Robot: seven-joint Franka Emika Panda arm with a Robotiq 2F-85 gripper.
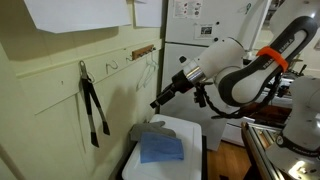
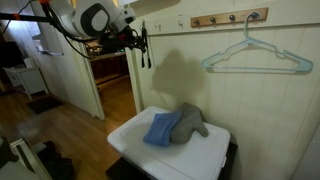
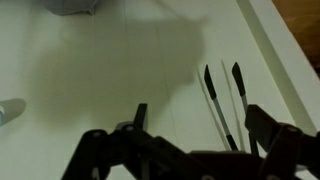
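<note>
My gripper (image 1: 158, 100) is in the air in front of the cream wall, with its fingers apart and nothing between them. A pair of tongs (image 1: 93, 105) with silvery arms and dark ends hangs from a wall hook. In the wrist view the tongs (image 3: 232, 110) appear beyond my fingers, nearer the right finger and partly covered by it. A blue folded cloth (image 2: 160, 129) rests on a white lidded surface (image 2: 125, 135), and a grey oven mitt (image 2: 188, 122) lies against it. My gripper is above the cloth and touches neither.
A light blue hanger (image 2: 257, 50) hangs from a wooden hook rail (image 2: 230, 18). White papers (image 1: 75, 12) cover the upper wall. A white fridge (image 1: 185, 60) stands behind my arm. Bare room remains on the white surface's front part.
</note>
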